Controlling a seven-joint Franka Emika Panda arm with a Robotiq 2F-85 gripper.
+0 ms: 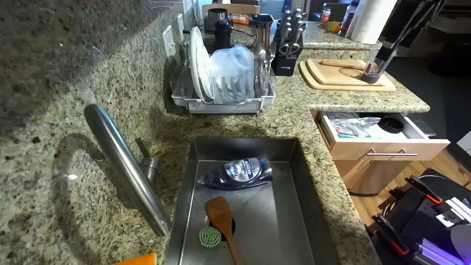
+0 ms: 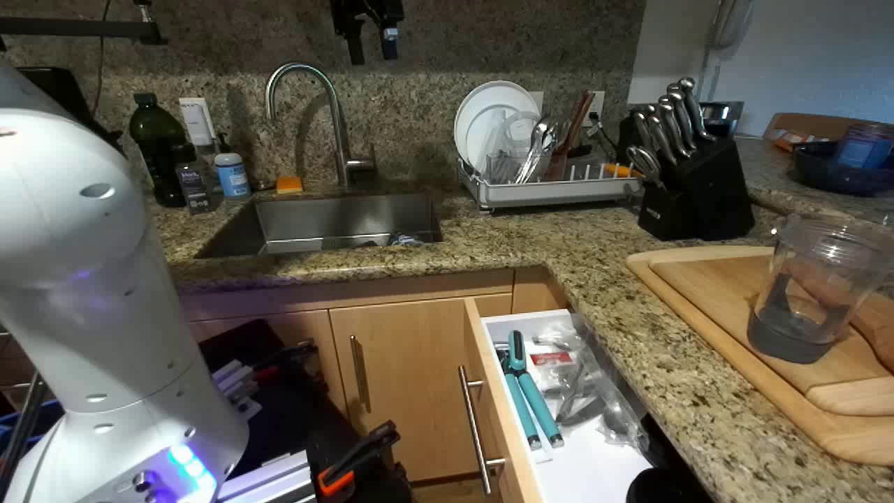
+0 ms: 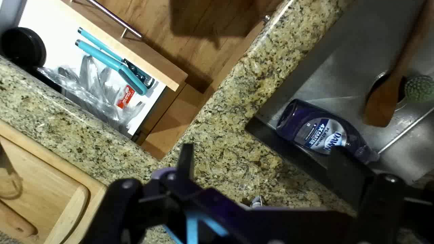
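My gripper is open and pointed down over the granite counter corner, with nothing held between its widely spaced fingers. In exterior view 2, the gripper (image 2: 373,50) shows at the top edge, clear of the counter. A dark blue Dawn soap bottle (image 1: 245,172) lies on its side in the steel sink (image 1: 282,216). Beside it are a wooden spatula (image 1: 219,216) and a green scrub brush (image 1: 209,237), close to the drain. The wrist view shows the bottle (image 3: 315,128) partly behind one finger.
An open drawer (image 2: 587,478) holds a teal-handled can opener (image 2: 529,398) and bagged utensils. Cutting boards (image 2: 712,289) carry a clear cup (image 2: 796,302). A loaded dish rack (image 2: 553,194), a knife block (image 2: 704,193) and the tall faucet (image 2: 339,126) stand on the counter.
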